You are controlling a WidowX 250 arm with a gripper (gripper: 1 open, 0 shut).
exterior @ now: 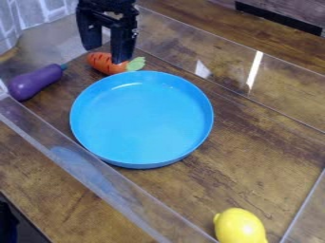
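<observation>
My black gripper (106, 36) stands open at the top left, its fingers pointing down above and behind an orange toy carrot (109, 63) with a pale green top. A blue round plate (141, 119) lies empty in the middle. A purple eggplant (33, 82) lies left of the plate.
A yellow lemon (238, 226) lies at the bottom right. Clear panels border the wooden surface (254, 133), with bare wood to the right of the plate.
</observation>
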